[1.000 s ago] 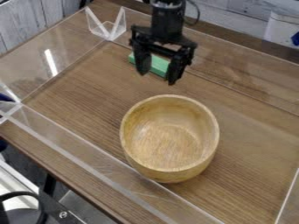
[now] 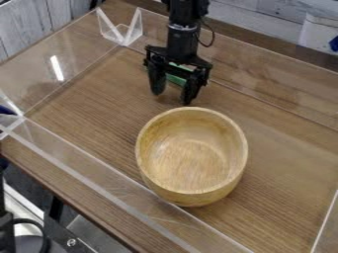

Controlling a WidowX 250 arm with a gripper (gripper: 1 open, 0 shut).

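Observation:
My black gripper (image 2: 177,81) is low over the table at upper centre, its dark fingers around or just in front of a small green object (image 2: 175,78), which is mostly hidden by them. Whether the fingers are closed on it I cannot tell. A large round wooden bowl (image 2: 192,154) stands in front, in the lower centre.
A clear angular object (image 2: 121,27) stands at the top left. Dark cable-like items lie at the left edge and bottom left. The wooden table (image 2: 73,109) is clear to the left and right.
The gripper has come down and slightly toward the camera, covering more of the green object. The bowl has not moved.

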